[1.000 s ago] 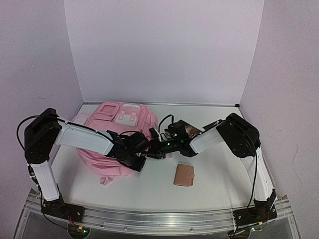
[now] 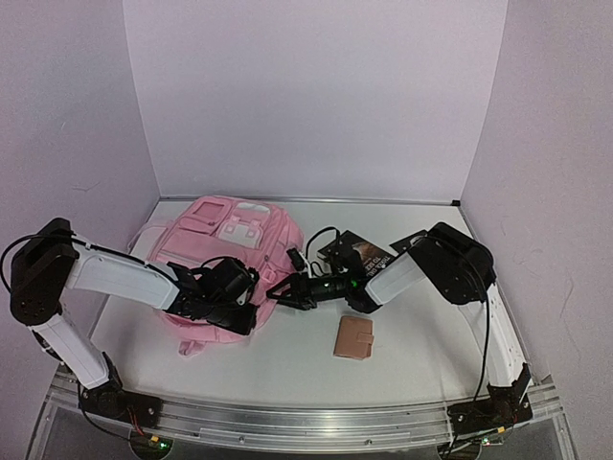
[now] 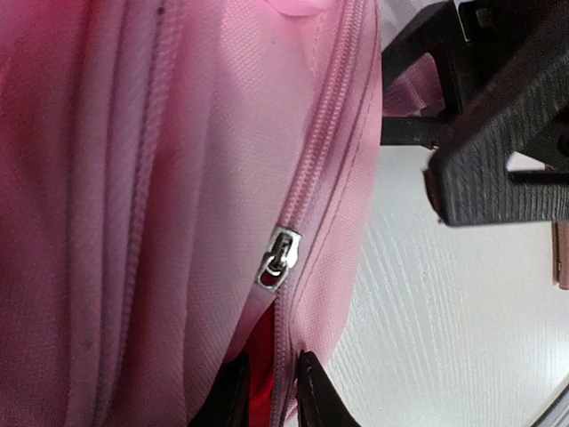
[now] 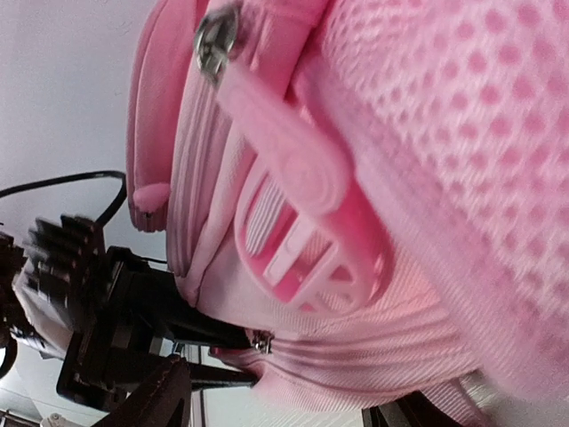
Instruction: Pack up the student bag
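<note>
The pink bag point(image 2: 206, 244) lies on the left of the table. My left gripper point(image 2: 253, 316) is at its lower right edge. In the left wrist view, a zipped strip point(image 3: 293, 374) of bag runs between the left gripper's slightly parted fingertips; whether they grip it is unclear. A metal zip slider point(image 3: 280, 258) sits just above them, beside red lining. My right gripper point(image 2: 283, 287) is at the bag's right side, near the left one. In the right wrist view its fingertips point(image 4: 164, 387) stand well apart, with pink fabric between them.
A brown notebook or wallet point(image 2: 353, 337) with a small flap lies right of the bag. Behind the right arm are a dark book point(image 2: 372, 254) and another dark flat item point(image 2: 407, 241). The front of the table is clear. Both arms are close together.
My left gripper has moved left and slightly toward the front, away from the right gripper, and the bag's lower strap has shifted slightly left. The right gripper has moved only a little; the notebook has stayed put.
</note>
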